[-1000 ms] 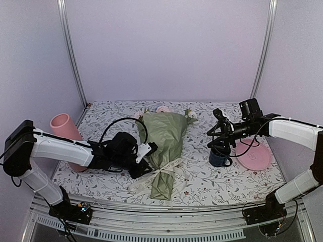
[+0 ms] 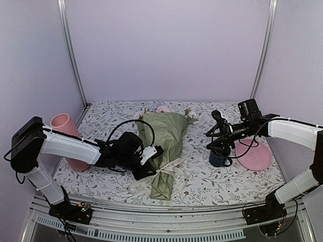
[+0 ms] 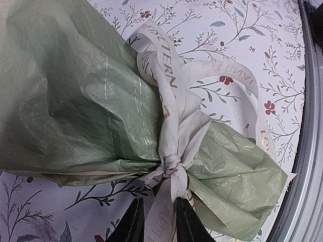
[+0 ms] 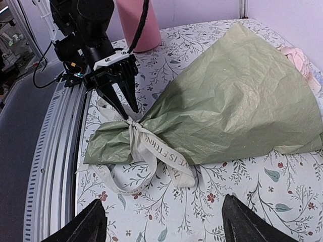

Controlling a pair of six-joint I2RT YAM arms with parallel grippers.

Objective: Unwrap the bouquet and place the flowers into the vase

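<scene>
A bouquet wrapped in green paper (image 2: 164,136) lies on the table, its flowers (image 2: 162,109) peeking out at the far end. White lettered ribbon ties the wrap near its narrow stem end, with a knot (image 3: 172,162) on top. My left gripper is part open at the left side of that knot, a loose ribbon tail showing between its fingers; neither finger clamps it. The pink vase (image 2: 68,131) stands at the far left, beyond the left forearm. My right gripper is open and empty, above the right part of the table.
Beneath the right gripper sits a dark mug (image 2: 218,159). A pink plate (image 2: 255,157) lies to its right. The table's front edge (image 2: 166,206) is close to the stem end. Bare tablecloth separates bouquet and mug.
My left gripper has shifted slightly right and towards the front, closer to the ribbon knot. The bouquet lies where it was, and the right arm has hardly moved.
</scene>
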